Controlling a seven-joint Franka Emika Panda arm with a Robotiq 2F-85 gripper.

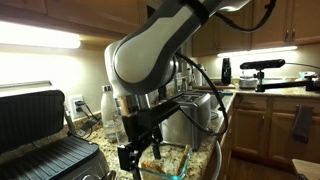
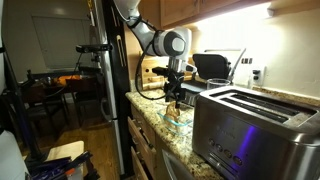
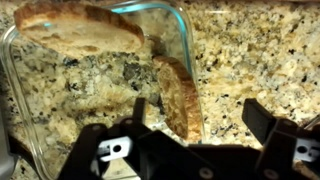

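Note:
Two slices of bread lie in a clear glass dish on the speckled counter. In the wrist view, one slice is at the upper left, partly cut off. The other slice leans along the dish's right wall, showing its browned crust. My gripper is open above this right-hand slice, one finger over the dish's inside and the other outside its right wall. Nothing is held. From the side, the gripper hangs low over the dish; whether its fingertips touch the bread cannot be told.
A silver toaster stands close by on the counter. An opened grill press is at the left in exterior view 1. A white bottle stands near the wall.

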